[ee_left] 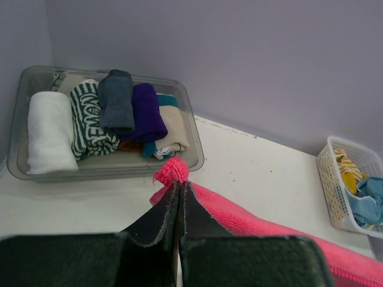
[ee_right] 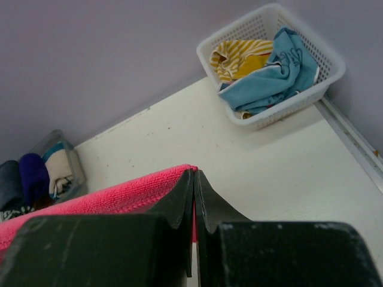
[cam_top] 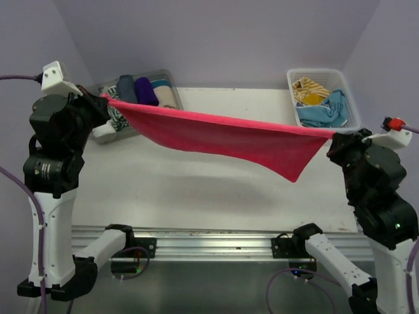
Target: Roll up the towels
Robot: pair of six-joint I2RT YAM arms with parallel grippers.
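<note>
A red towel (cam_top: 222,140) hangs stretched in the air between my two grippers, its lower edge drooping toward the right side. My left gripper (cam_top: 103,98), high at the left, is shut on one corner, which pokes up above its fingertips in the left wrist view (ee_left: 179,188). My right gripper (cam_top: 332,137), high at the right, is shut on the other end of the top edge, also seen in the right wrist view (ee_right: 193,173).
A grey bin (ee_left: 119,170) of rolled towels stands at the back left. A white basket (ee_right: 263,119) with loose yellow and blue towels stands at the back right. The white table (cam_top: 216,196) beneath is clear.
</note>
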